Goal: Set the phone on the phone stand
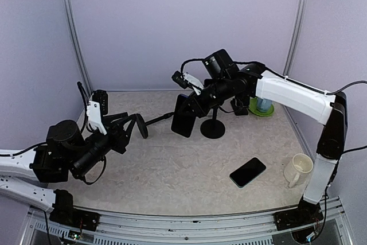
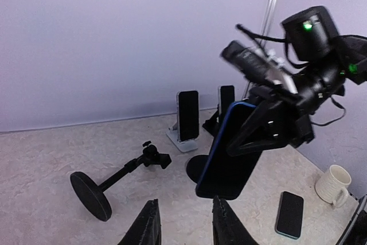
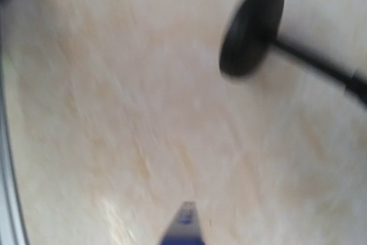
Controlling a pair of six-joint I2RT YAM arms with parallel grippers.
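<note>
My right gripper [image 1: 195, 102] is shut on a dark phone [image 1: 182, 121], held upright above the table and blurred in the left wrist view [image 2: 226, 159]. The phone stand [image 1: 157, 120], a black disc with a pole, lies tipped on its side to the left of the phone; it also shows in the right wrist view [image 3: 249, 32]. My left gripper [image 1: 123, 130] is at the left, its fingers apart with nothing between them in its wrist view. A second phone [image 1: 248, 171] lies flat at the front right.
A mug [image 1: 297, 169] stands at the right edge. Behind stand another round-based stand [image 1: 213, 130], phones on holders [image 2: 188, 116] and a green plate [image 1: 261, 111]. The front middle of the table is clear.
</note>
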